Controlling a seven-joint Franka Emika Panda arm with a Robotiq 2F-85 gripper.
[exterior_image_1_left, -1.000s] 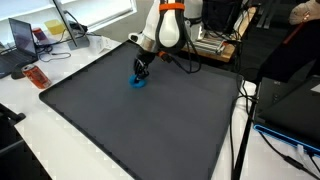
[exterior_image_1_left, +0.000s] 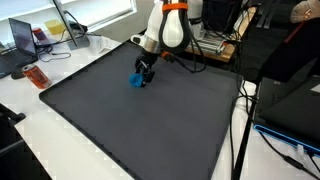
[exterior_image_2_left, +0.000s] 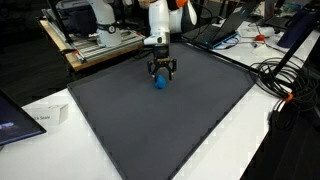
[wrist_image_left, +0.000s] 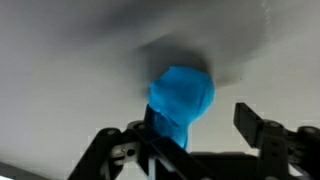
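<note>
A small blue object, soft-looking and probably cloth, rests on the dark grey tabletop in exterior view 1 (exterior_image_1_left: 136, 80) and exterior view 2 (exterior_image_2_left: 159, 83). In the wrist view the blue object (wrist_image_left: 183, 95) lies in the gap between my fingers, close to the left one; whether it touches that finger I cannot tell. My gripper (exterior_image_1_left: 142, 78) is low over the table, right at the blue object, with its fingers apart. In exterior view 2 the gripper (exterior_image_2_left: 161, 74) partly covers the object's far side.
Open tabletop (exterior_image_1_left: 150, 125) spreads in front of the gripper. An orange-red can (exterior_image_1_left: 37, 77) and a laptop (exterior_image_1_left: 26, 38) stand outside the table's left edge. Black cables (exterior_image_2_left: 285, 85) lie beyond the table in exterior view 2.
My gripper has shifted slightly right and turned, its fingers looking wider apart.
</note>
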